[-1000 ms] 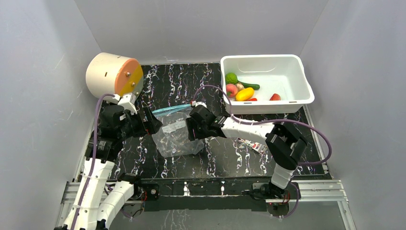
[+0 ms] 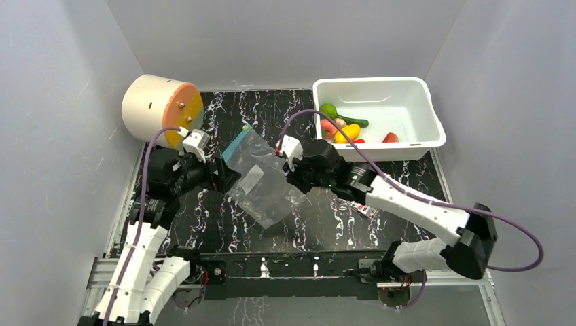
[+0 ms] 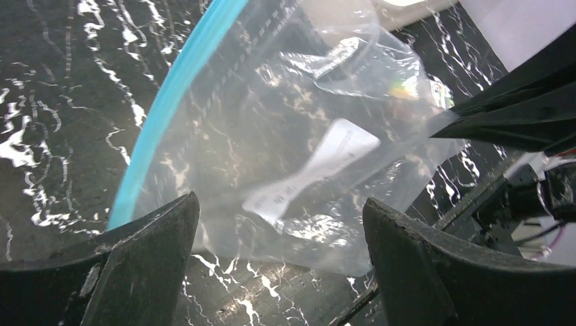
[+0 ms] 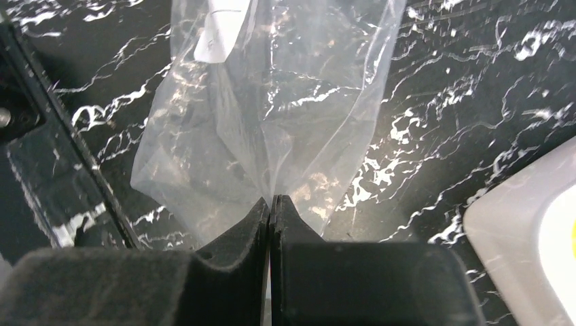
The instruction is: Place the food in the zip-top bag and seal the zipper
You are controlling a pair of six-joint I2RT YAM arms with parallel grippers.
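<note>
The clear zip top bag (image 2: pixel 266 197) hangs tilted above the table, its blue zipper strip (image 3: pixel 178 78) toward the upper left and a white label on its face. Pinched on the plastic, my right gripper is shut; folds run out from its fingertips in the right wrist view. My left gripper stands open beside the bag, with the film showing beyond its fingers and no grip on it. Toy food lies in the bin: a yellow piece (image 2: pixel 348 133), a green cucumber (image 2: pixel 356 122), a round green one (image 2: pixel 328 110) and a red one (image 2: pixel 390 138) among them.
The white bin (image 2: pixel 407 102) takes up the back right. A cream and orange cylinder (image 2: pixel 153 105) stands at the back left. Partly under the right arm lies a small printed packet (image 2: pixel 367 210). Bare marble table shows at the front and around the bag.
My right gripper has closed on the bag and risen, drawing the plastic up. The bag has turned, its zipper strip going from nearly straight across to slanting. My left gripper has shifted slightly right.
</note>
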